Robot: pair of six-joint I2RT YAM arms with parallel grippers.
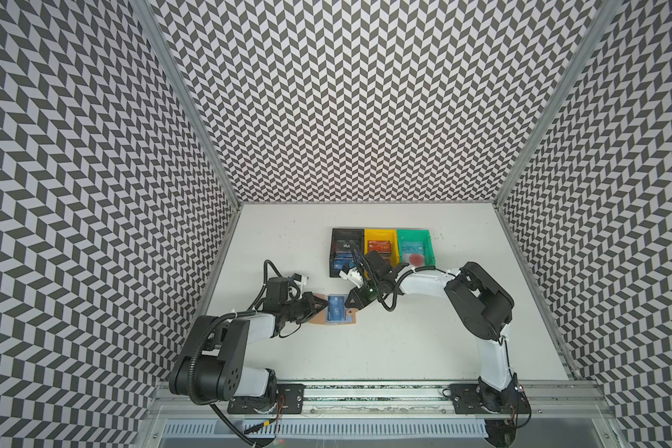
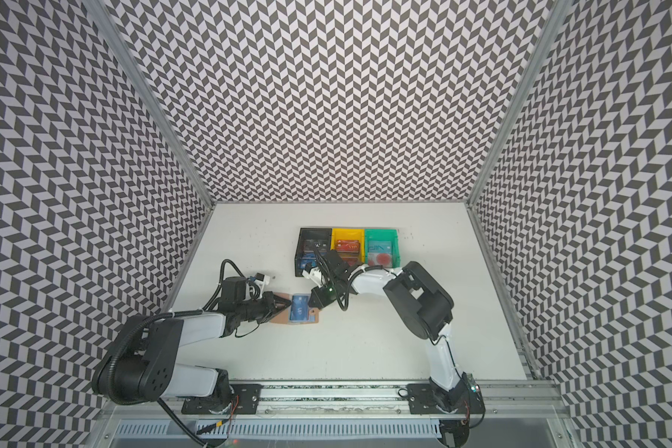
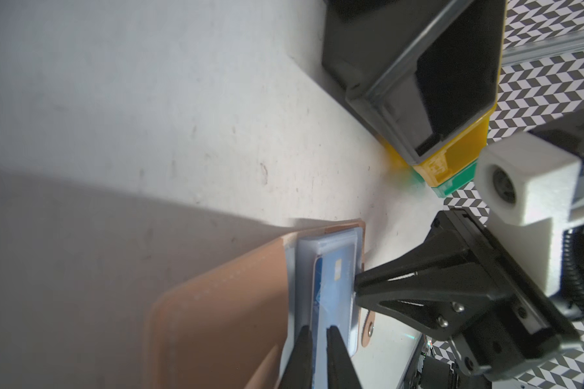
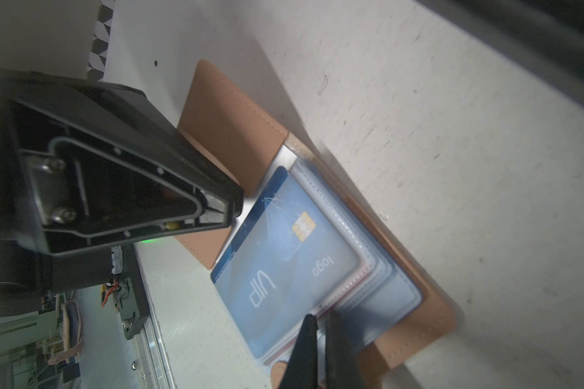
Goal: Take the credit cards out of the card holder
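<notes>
A tan card holder (image 4: 227,123) lies open on the white table, with clear sleeves and a blue VIP card (image 4: 285,259) on top; more cards sit beneath it, their number unclear. My left gripper (image 1: 322,304) is at the holder's left part, beside the card; its fingertips look shut in the left wrist view, with nothing clearly between them. My right gripper (image 1: 349,303) is at the card's right edge, fingertips low against the sleeves. In the right wrist view its fingertips are partly shadowed, and whether it grips anything is unclear.
Behind my grippers stand black (image 1: 334,246), yellow (image 1: 386,235) and green (image 1: 418,234) bins holding cards. My right arm reaches across in front of them. The table's front and left areas are mostly clear.
</notes>
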